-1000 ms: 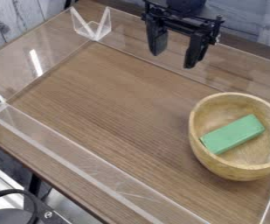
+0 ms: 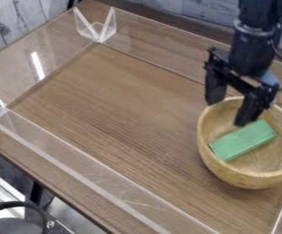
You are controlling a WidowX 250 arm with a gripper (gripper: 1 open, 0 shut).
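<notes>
The dark gripper reaches down from the top right and hangs over the back of a round light wooden bowl. Its prongs are apart, and I see nothing held between them. A green rectangular block lies tilted inside the bowl, below the gripper.
The wooden table is mostly clear on the left and middle. A small clear plastic item is at the back left. A dark coiled object is at the bottom left corner.
The gripper has moved right and down, from over the back middle of the table to just above the bowl. The bowl and block look unmoved.
</notes>
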